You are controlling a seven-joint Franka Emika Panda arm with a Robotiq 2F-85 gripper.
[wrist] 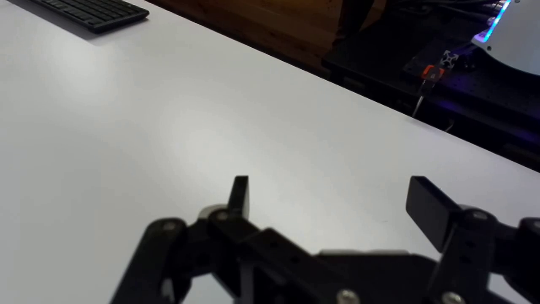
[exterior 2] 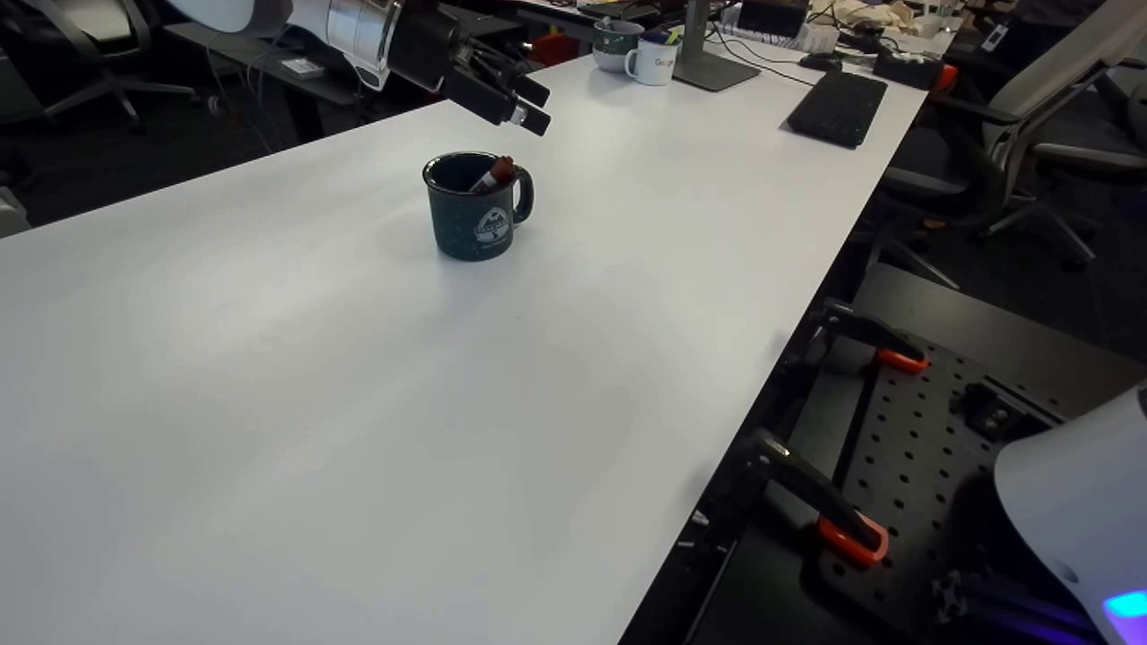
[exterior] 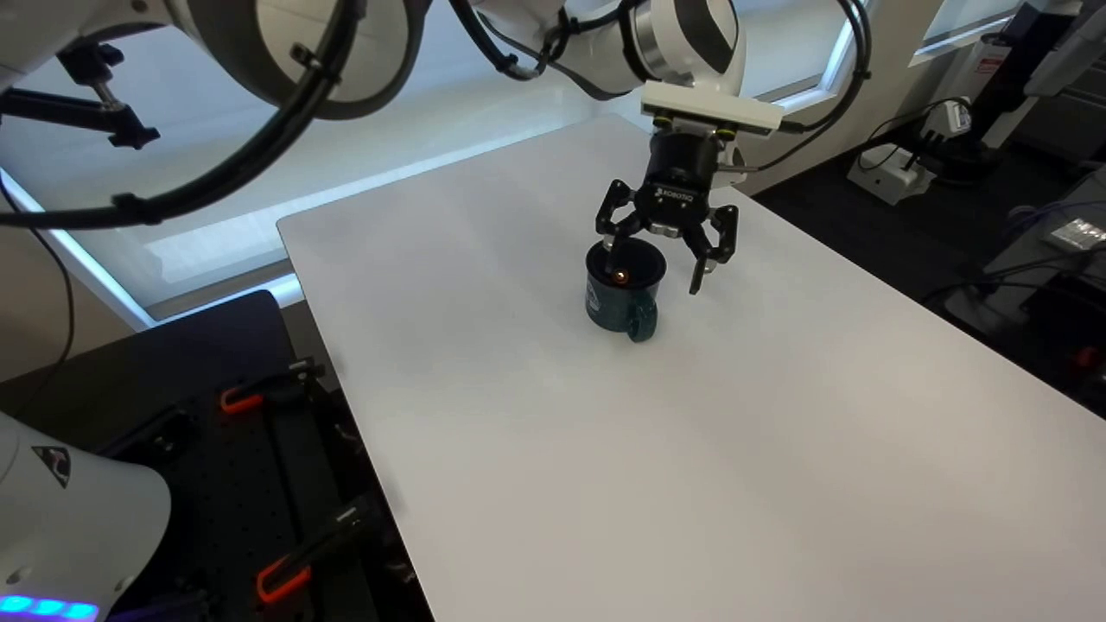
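A dark green mug (exterior 2: 460,220) with a round white logo stands upright on the white table. Inside it leans a marker with a reddish-brown end (exterior 2: 501,170), which pokes up past the rim near the handle; its lower part is hidden by the mug. My gripper (exterior: 653,271) is open, its fingers spread wide. In exterior view 2 the gripper (exterior 2: 532,104) appears above and behind the mug, clear of it. Bare tabletop fills the space between the fingertips of the gripper in the wrist view, where neither mug nor marker shows.
Most of the white table (exterior 2: 323,430) is bare. Toward its far end stand a white mug (exterior 2: 651,63), another green mug (exterior 2: 613,45), a monitor stand (exterior 2: 704,64) and a black keyboard (exterior 2: 839,107). A dark cart with orange-tipped clamps (exterior: 282,580) borders one edge.
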